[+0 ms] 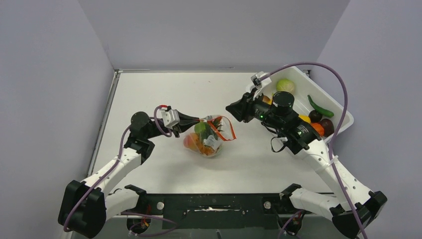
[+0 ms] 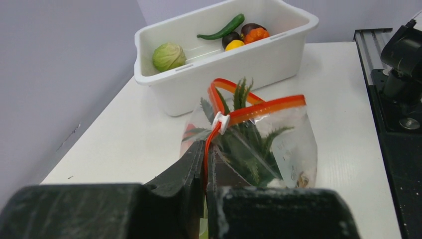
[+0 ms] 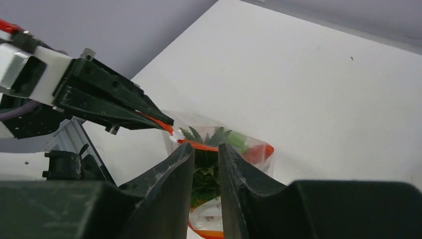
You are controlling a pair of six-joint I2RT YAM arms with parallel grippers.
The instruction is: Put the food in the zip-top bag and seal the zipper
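The clear zip bag (image 1: 209, 143) stands mid-table with orange, green and leafy food inside. Its orange zipper (image 2: 278, 105) gapes on the side away from my left gripper (image 1: 197, 120), which is shut on the end of the zipper strip. In the left wrist view a white slider (image 2: 221, 122) sits just beyond the left fingertips, with the mouth spread open past it. My right gripper (image 1: 235, 112) is to the right of the bag, apart from it. Between the right fingers is a gap with nothing held; the bag shows beyond them.
At the right stands a white bin (image 1: 347, 117) with a cabbage (image 1: 285, 86), a green pepper (image 1: 321, 105) and several other vegetables. The right arm reaches across the bin's near side. Bare tabletop (image 1: 164, 89) lies behind and in front of the bag.
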